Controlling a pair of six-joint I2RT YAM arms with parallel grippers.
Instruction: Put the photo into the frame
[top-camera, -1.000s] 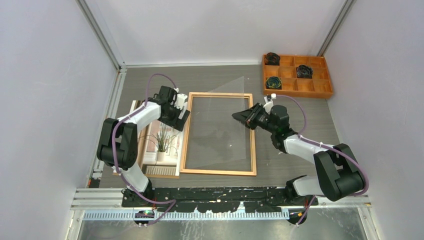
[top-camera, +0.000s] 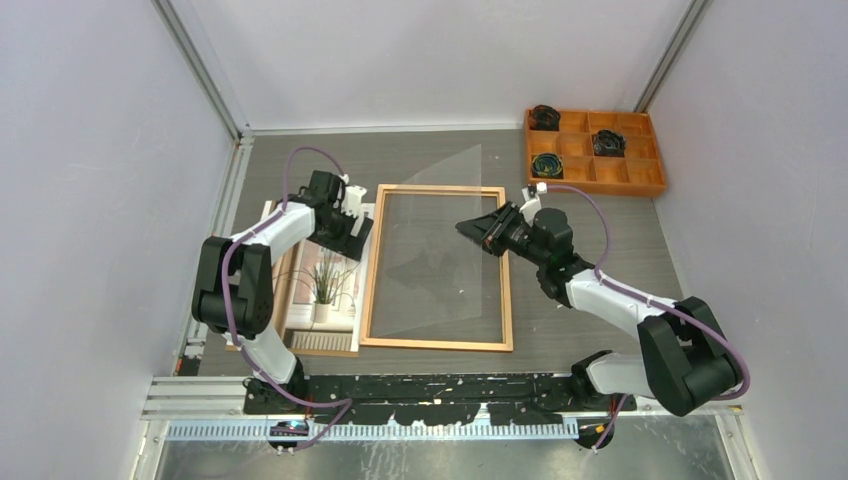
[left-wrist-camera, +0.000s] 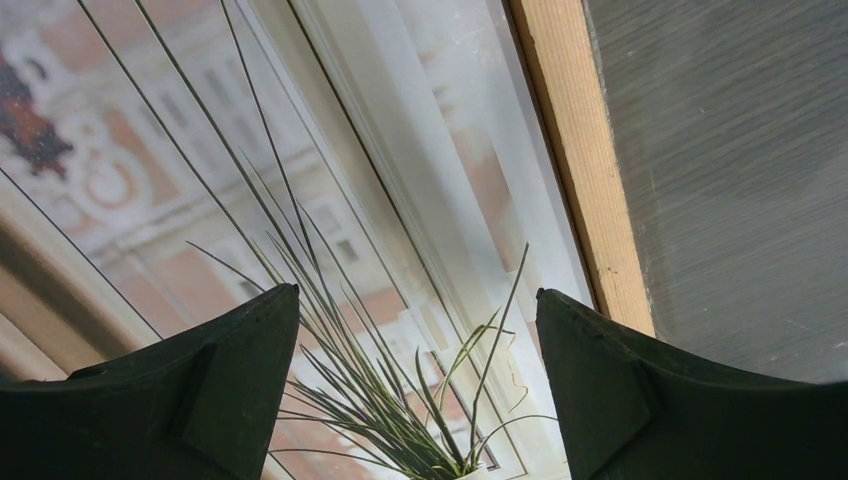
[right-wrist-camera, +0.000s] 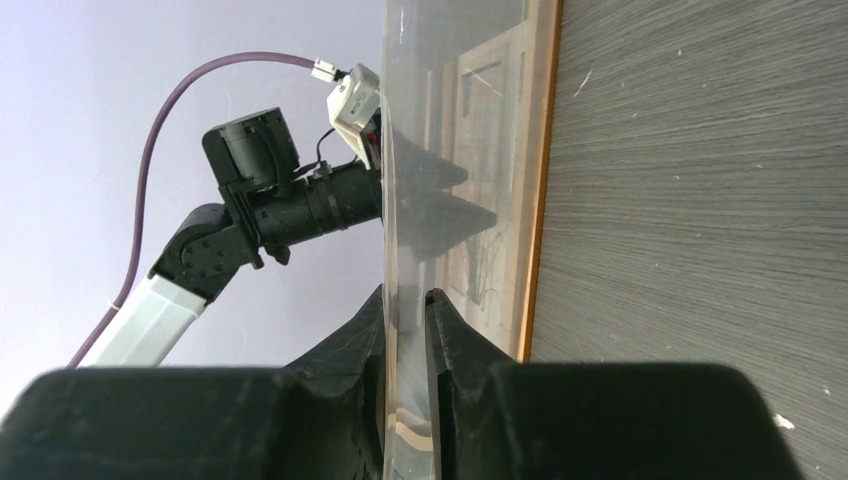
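Observation:
A clear sheet (top-camera: 430, 262) slants over the empty wooden frame (top-camera: 507, 300), its right edge raised in my right gripper (top-camera: 465, 232). In the right wrist view the clear sheet (right-wrist-camera: 405, 230) stands between the shut fingers. The photo (top-camera: 318, 315), showing a potted grass plant, lies left of the frame, close beside it. Over its upper part hangs my left gripper (top-camera: 362, 240), open. In the left wrist view the photo's grass (left-wrist-camera: 390, 400) shows between the spread fingers, with the frame's wooden side (left-wrist-camera: 590, 160) to the right.
An orange compartment box (top-camera: 596, 187) with several dark coils stands at the back right. A wooden strip (top-camera: 325, 352) shows along the photo's near edge. Grey table (top-camera: 590, 260) lies bare right of the frame.
The right gripper and the sheet's raised edge moved slightly left and away. My left gripper shifted a little left.

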